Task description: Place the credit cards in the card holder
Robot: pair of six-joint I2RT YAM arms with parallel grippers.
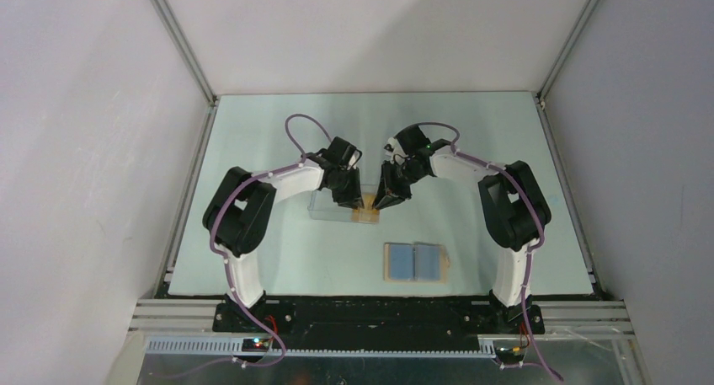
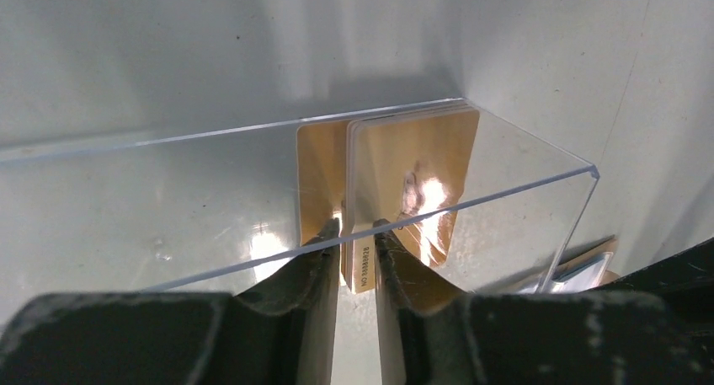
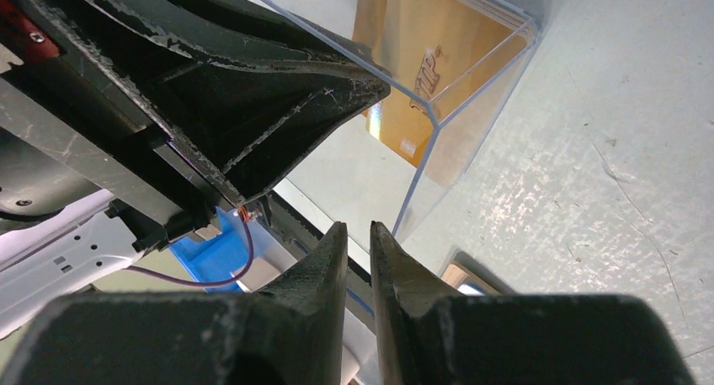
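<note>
The clear acrylic box (image 1: 328, 212) lies in the middle of the table with gold cards (image 1: 366, 213) at its right end. In the left wrist view several stacked gold cards (image 2: 421, 157) stand inside it, and my left gripper reaches to their lower part, fingers either side of a card stack's edge; its grip is unclear. In the right wrist view my right gripper is at the box's near corner (image 3: 425, 132), fingertips close together, apparently on the clear wall.
A tan board with two blue pads (image 1: 402, 261) lies at the front right. The back and left of the table are clear. The two wrists are very close together.
</note>
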